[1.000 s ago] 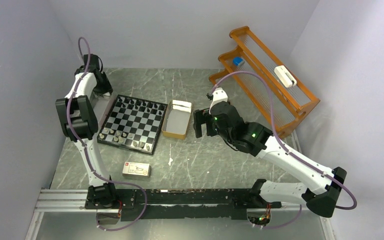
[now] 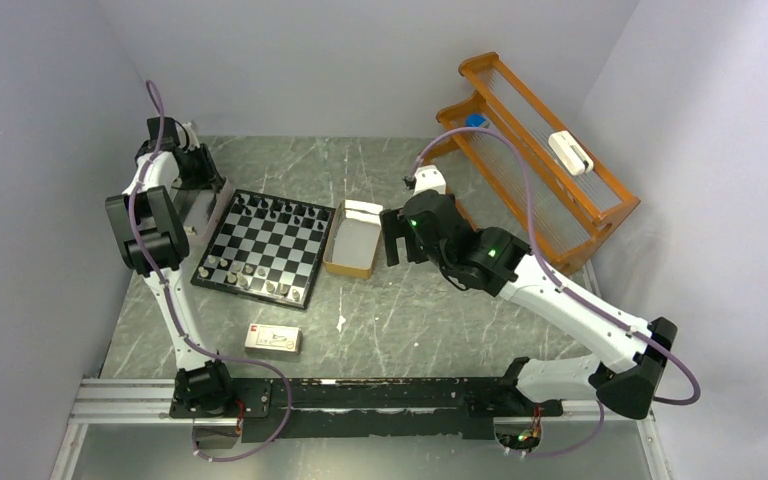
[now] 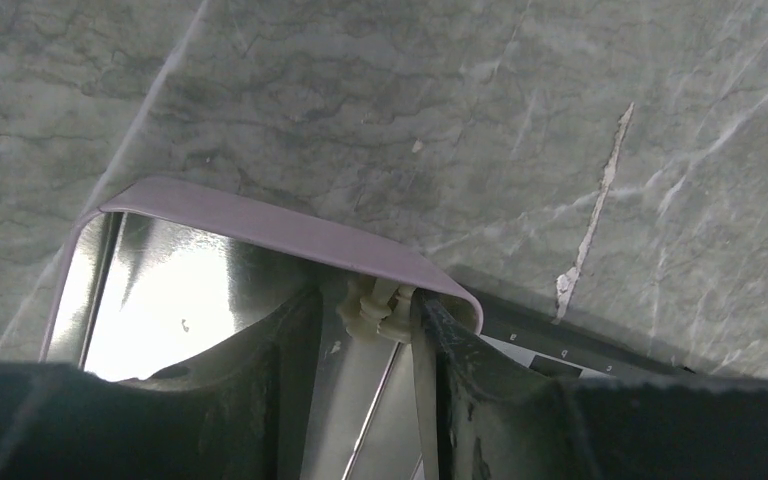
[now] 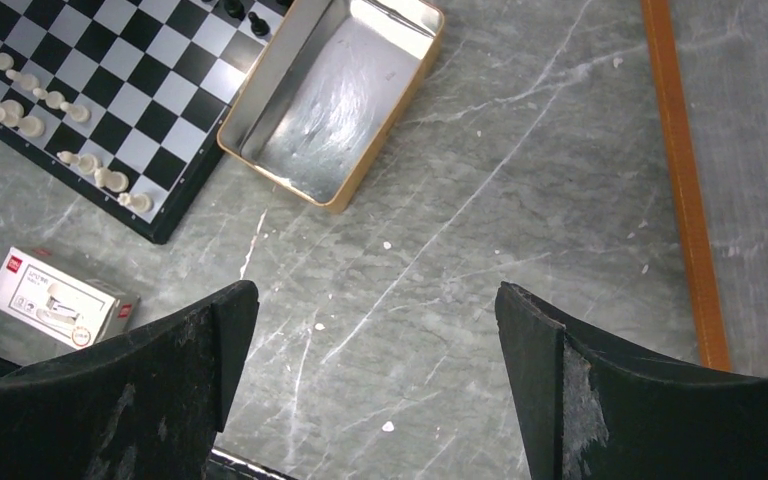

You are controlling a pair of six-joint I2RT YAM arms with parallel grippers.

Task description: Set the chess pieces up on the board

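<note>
My left gripper is down in a pale metal tin (image 3: 230, 220) left of the chessboard (image 2: 265, 250), its fingers part open around white chess pieces (image 3: 385, 305) in the tin's corner; whether they touch is unclear. On the board, black pieces (image 4: 258, 24) line the far side and white pieces (image 4: 113, 178) the near side. My right gripper stands open and empty above the table, right of the board.
An open gold tin (image 2: 353, 250) sits right of the board. A small box (image 2: 272, 337) lies in front of it. A wooden rack (image 2: 550, 200) stands at the right. The middle front table is mostly clear.
My left gripper has shifted slightly leftward within the left tin area. The right arm has moved a little up and leftward.
</note>
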